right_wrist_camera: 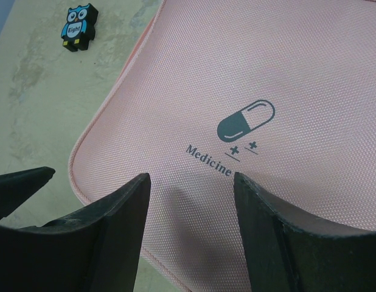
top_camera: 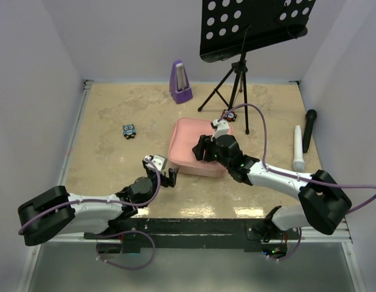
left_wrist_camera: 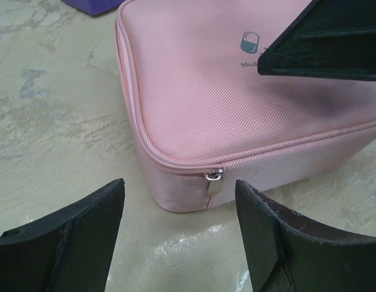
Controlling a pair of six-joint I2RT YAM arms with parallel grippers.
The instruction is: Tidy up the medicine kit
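Note:
A pink zippered case (top_camera: 187,137) marked "Medicine" lies closed in the middle of the table. My left gripper stands open at the case's front left corner, facing the silver zipper pull (left_wrist_camera: 213,182), with nothing between its fingers. My right gripper is open over the case's lid, close to the printed capsule (right_wrist_camera: 245,120) and lettering. In the left wrist view, part of the right gripper overhangs the lid.
Around the case are a purple metronome (top_camera: 181,85), a music stand (top_camera: 243,67), small owl blocks (top_camera: 129,131), a white cylinder (top_camera: 298,146) and a black microphone (top_camera: 308,131). The table's left is mostly clear.

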